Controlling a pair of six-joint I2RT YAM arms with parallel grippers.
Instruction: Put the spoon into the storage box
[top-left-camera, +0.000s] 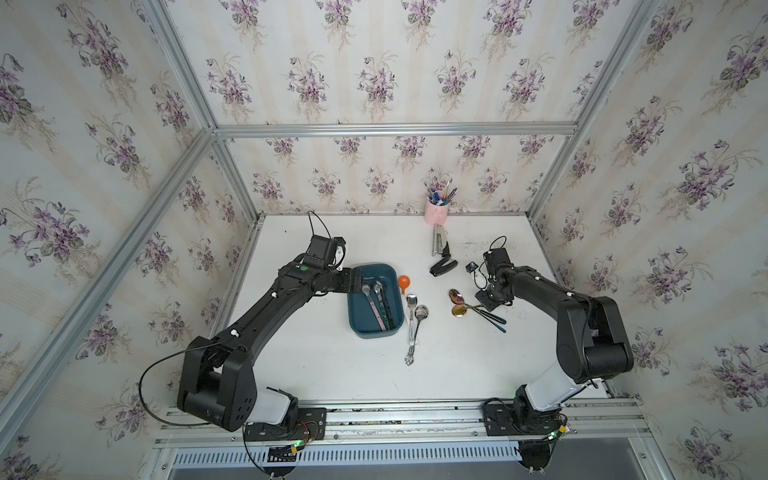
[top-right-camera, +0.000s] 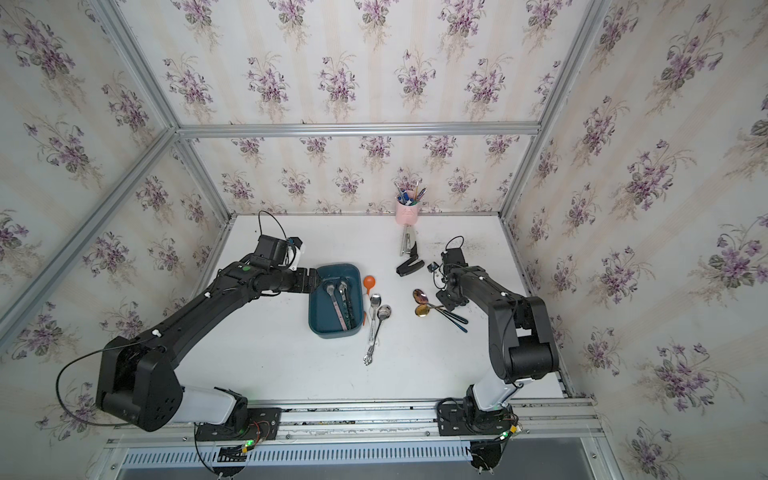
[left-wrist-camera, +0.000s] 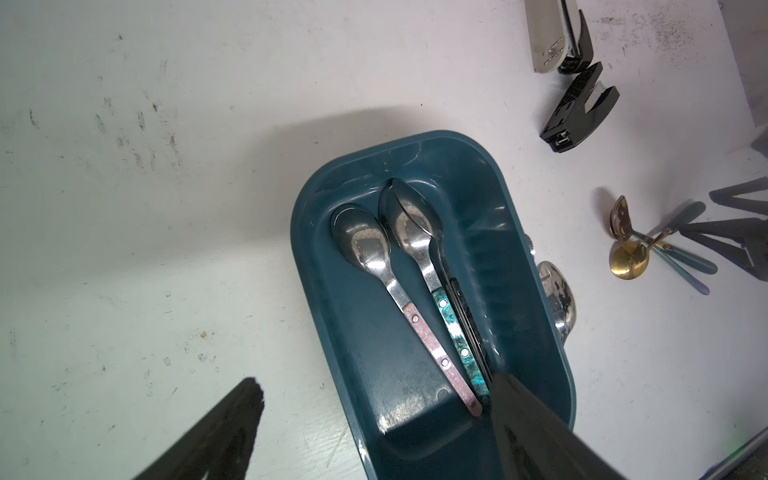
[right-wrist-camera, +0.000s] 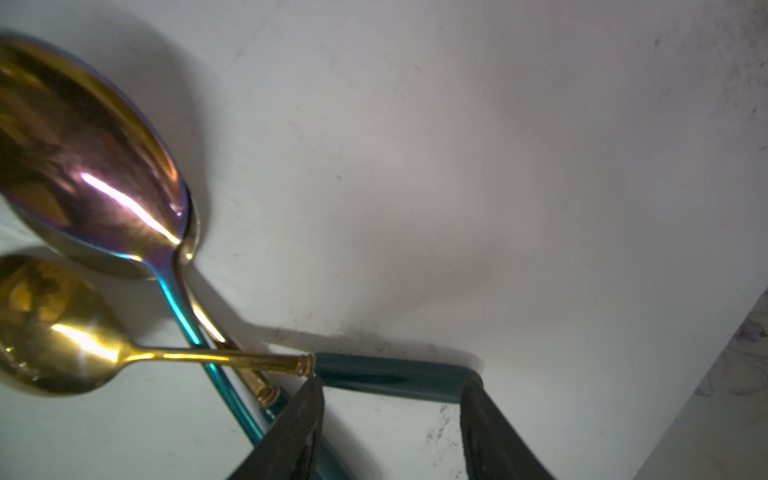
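A blue-green storage box (left-wrist-camera: 320, 304) stands left of the table's middle; a pink-handled spoon (left-wrist-camera: 432, 344), a teal-handled spoon (left-wrist-camera: 456, 336) and another dark-handled utensil lie inside. On the right lies a crossed pile: a gold spoon (right-wrist-camera: 60, 328) with a dark green handle over a rainbow-coloured spoon (right-wrist-camera: 88, 160), with another gold spoon mostly hidden beneath. My right gripper is open low over the pile, the green handle's end showing between and just beyond its fingertips. At the box's left edge my left gripper hangs with its fingers apart, nothing held between them.
Silver spoons (top-left-camera: 421, 313) and an orange spoon (top-left-camera: 404, 281) lie just right of the box. Behind are a black stapler (top-left-camera: 443, 266), a grey stapler (top-left-camera: 438, 238) and a pink pen cup (top-left-camera: 436, 212). The front of the table is clear.
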